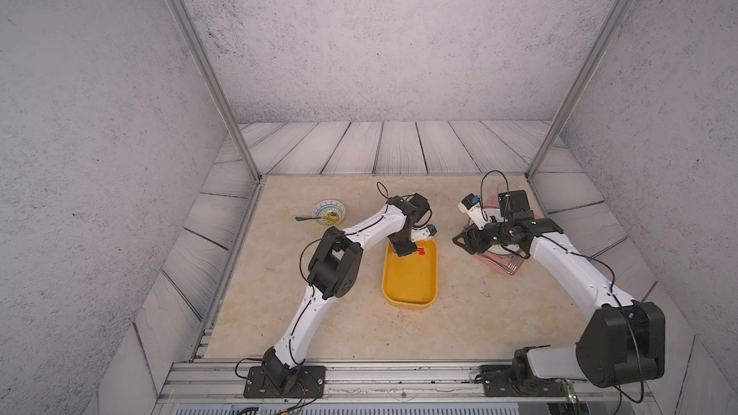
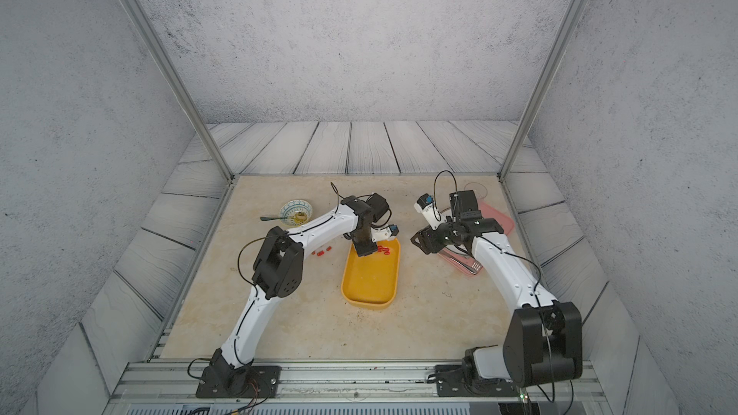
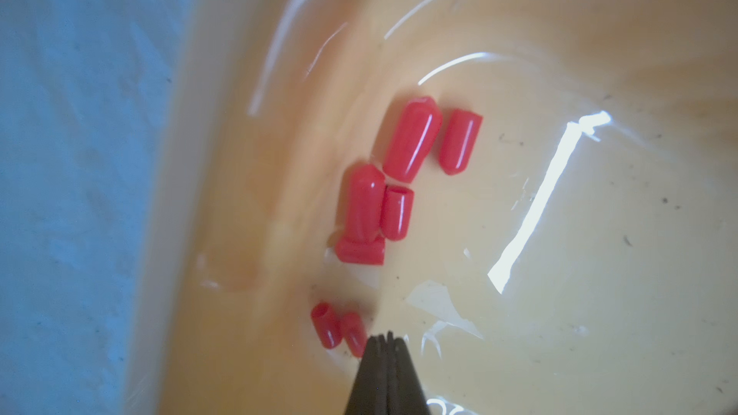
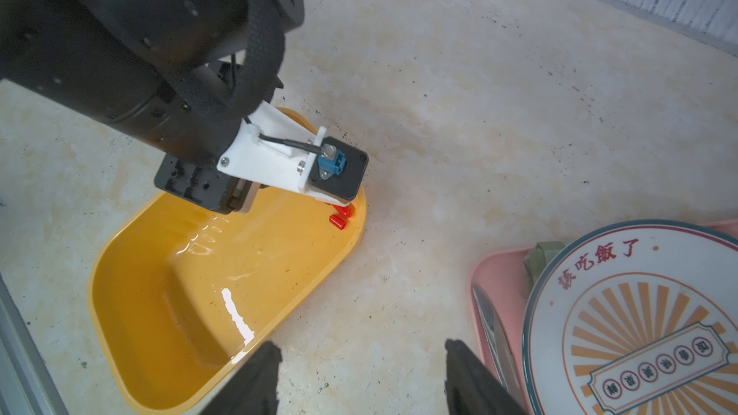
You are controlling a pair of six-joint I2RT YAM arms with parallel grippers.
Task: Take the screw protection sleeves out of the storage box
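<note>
Several red screw sleeves lie in the yellow storage box [image 1: 410, 305], gathered along one wall. In the left wrist view a long sleeve [image 3: 412, 140] and a shorter sleeve [image 3: 460, 142] lie side by side, with more touching one another below. Two small sleeves [image 3: 326, 326] rest near the tips of my left gripper, which is shut, and nothing shows between its fingers. That gripper is over the far end of the box. Outside it, a few red sleeves [image 2: 321, 251] lie on the table. My right gripper stands open and empty, right of the box.
A pink tray [image 4: 492, 261] holding a patterned plate [image 4: 645, 322] and cutlery sits at the right, beneath the right arm. A small bowl [image 1: 329, 210] with a spoon stands at the back left. The table in front of the box is clear.
</note>
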